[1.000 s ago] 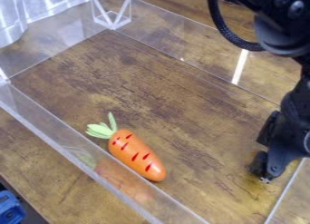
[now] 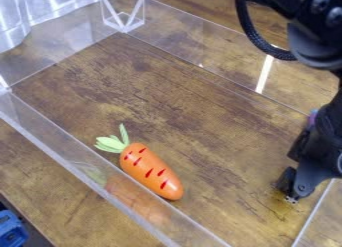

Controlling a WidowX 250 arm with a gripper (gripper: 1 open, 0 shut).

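Observation:
A toy carrot (image 2: 150,169) with green leaves lies on the brown wooden floor of a clear-walled tray, left of centre toward the front. My black gripper (image 2: 294,191) is low at the right side of the tray, well apart from the carrot, its tips down near the floor. Something small and yellowish shows at its tips, and a bit of purple shows behind its body; I cannot tell what either is or whether the fingers hold anything.
Clear walls (image 2: 83,181) border the wooden area, with a clear corner bracket (image 2: 123,19) at the back. A blue object (image 2: 11,231) sits outside at the lower left. The middle of the floor is clear.
The arm and gripper have shifted very slightly, with a little purple now showing behind the gripper. The carrot has not moved.

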